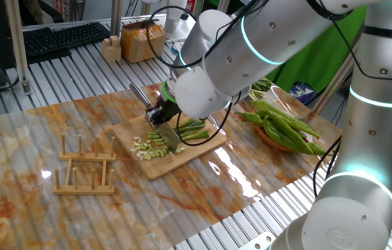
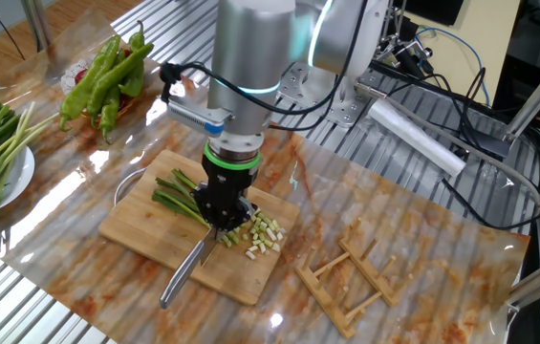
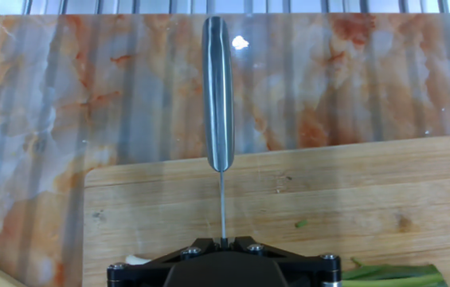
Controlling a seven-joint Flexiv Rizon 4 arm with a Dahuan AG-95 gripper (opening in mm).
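My gripper is shut on the knife, clasping the top of its blade close to the handle. The knife's steel handle (image 3: 218,96) points away from the fingers in the wrist view, with the blade edge-on. In exterior view 1 the broad knife blade (image 1: 168,137) stands upright over the wooden cutting board (image 1: 152,169), among green stalks. Cut pieces (image 2: 268,229) lie on one side of it, and longer green stalks (image 2: 176,195) on the other. Whether the blade's edge touches the board cannot be made out.
A wooden peg rack (image 1: 84,189) stands beside the board. Green peppers in a basket (image 1: 282,128) are on the board's other side. Leafy greens lie on a white plate (image 2: 23,172). Marbled table surface (image 1: 22,153) is bare around the rack.
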